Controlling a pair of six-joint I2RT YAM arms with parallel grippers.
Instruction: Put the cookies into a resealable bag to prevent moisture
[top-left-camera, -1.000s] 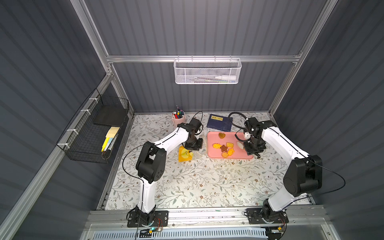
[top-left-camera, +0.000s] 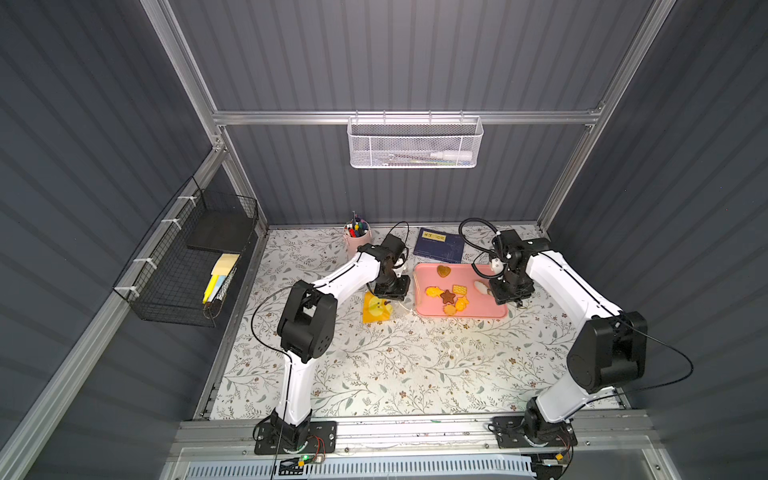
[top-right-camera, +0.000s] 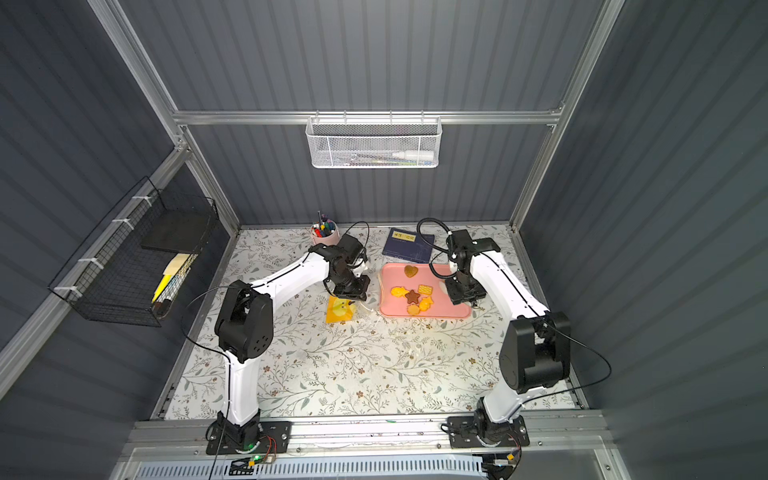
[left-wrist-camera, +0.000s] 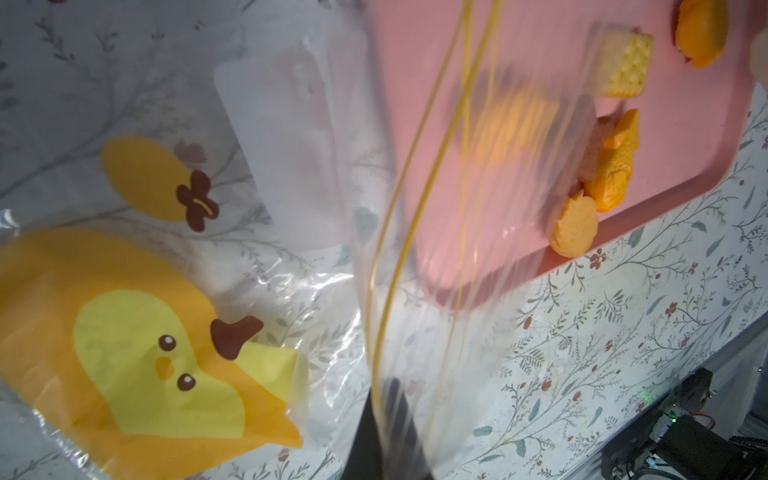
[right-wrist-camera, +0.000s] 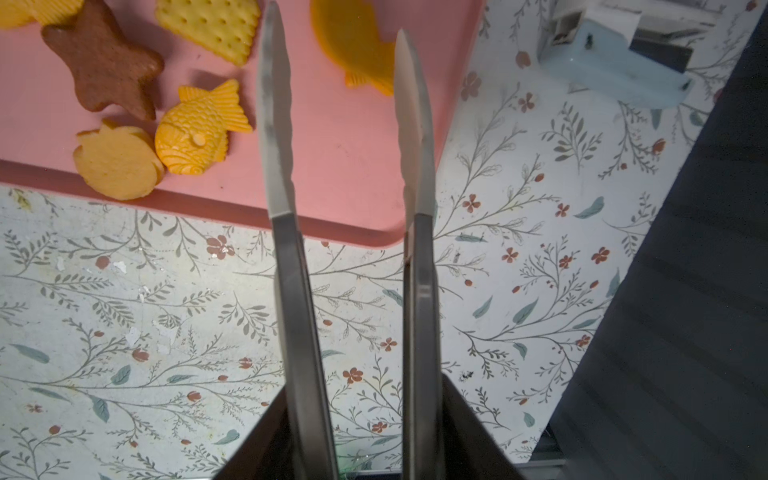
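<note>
The clear resealable bag (left-wrist-camera: 312, 344), printed with a yellow chick, lies left of the pink tray (top-left-camera: 500, 312). My left gripper is shut at its upper edge, with the yellow-lined film rising over the fingertips. The tray holds a brown star cookie (right-wrist-camera: 104, 68), a cracker (right-wrist-camera: 208, 24), a fish cookie (right-wrist-camera: 196, 128), a round cookie (right-wrist-camera: 116, 160) and several others. My right gripper is over the tray's right end, holding a pair of pale-tipped tongs, their open tips near an orange cookie (right-wrist-camera: 352, 48).
A dark blue folder (top-left-camera: 438, 249) and a pen cup (top-left-camera: 357, 240) stand behind. A light blue object (right-wrist-camera: 608, 80) lies right of the tray. The front of the table is clear. A wire basket (top-left-camera: 172, 272) hangs on the left wall.
Over the last second my left gripper shifted slightly right with the bag. The right arm moved a little back and right.
</note>
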